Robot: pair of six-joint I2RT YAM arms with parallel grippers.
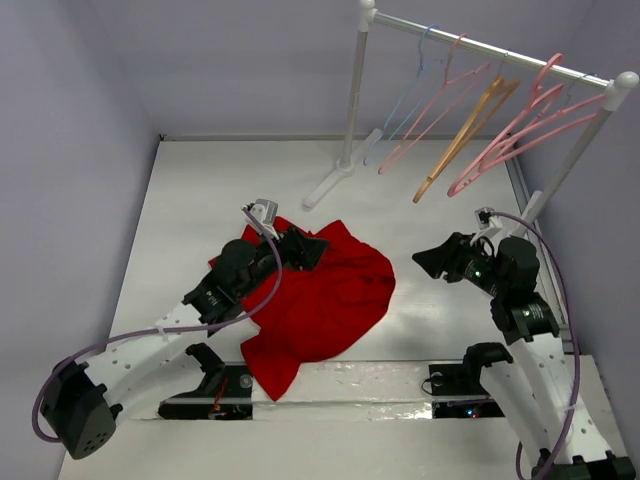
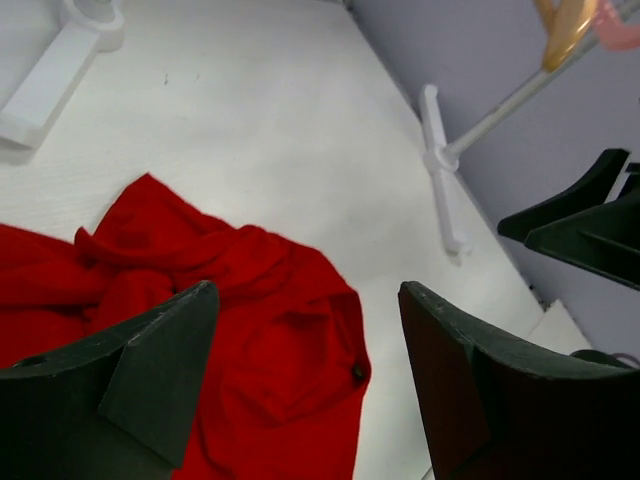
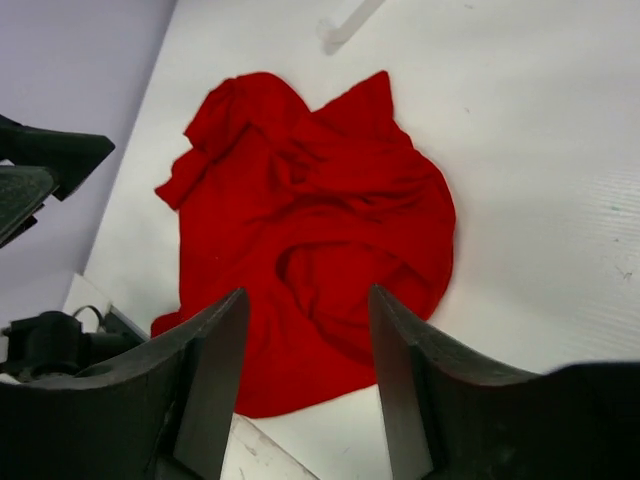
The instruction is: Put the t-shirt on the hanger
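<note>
The red t-shirt (image 1: 335, 300) lies crumpled on the white table, its folds loose and uneven. My left gripper (image 1: 316, 250) hovers over the shirt's upper part, open; in the left wrist view no cloth lies between its fingers. To the right of the shirt, my right gripper (image 1: 420, 263) is held above bare table, its fingers (image 3: 215, 370) part open and empty. On the rack's bar hang several hangers: a blue one (image 1: 408, 95), pink ones (image 1: 500, 145) and a wooden one (image 1: 465, 140). No hanger carries the shirt.
A white rack with a metal bar (image 1: 480, 47) stands at the back right, one foot (image 1: 330, 185) resting behind the shirt. Between the shirt and the right arm the table (image 1: 420, 320) is clear, as is its left part.
</note>
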